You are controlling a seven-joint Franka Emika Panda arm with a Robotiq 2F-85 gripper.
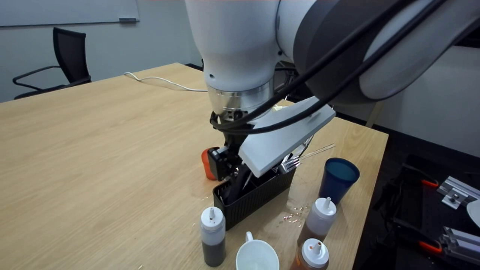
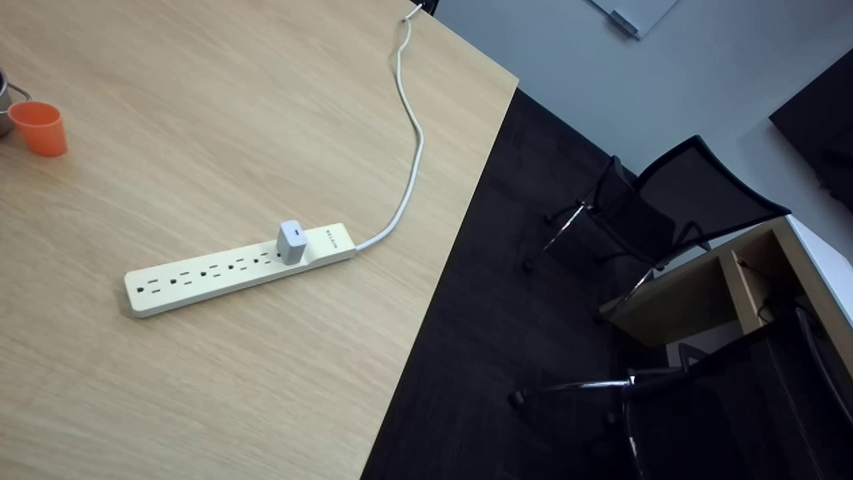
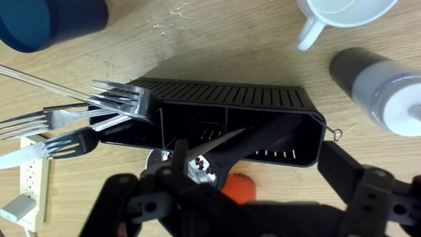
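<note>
My gripper is open over the black utensil caddy point(image 3: 236, 94). Its two fingers stand wide apart near the caddy's lower rim in the wrist view. A dark utensil point(image 3: 242, 145) leans out of the right compartment and passes between them. Beside it, a slim metal handle point(image 3: 217, 141) runs up close to the left finger; whether they touch cannot be told. Several forks point(image 3: 130, 98) stick out of the caddy's left end. In exterior view 1 the gripper point(image 1: 225, 166) hangs low at the caddy's left part, with the arm covering much behind it.
Around the caddy stand a dark squeeze bottle point(image 1: 213, 236), a white mug point(image 1: 257, 257), a blue cup point(image 1: 338, 177) and an orange cup point(image 2: 40, 128). A metal bowl point(image 3: 154, 158) sits close beside it. A power strip point(image 2: 240, 268) lies beyond. The table's left side is clear.
</note>
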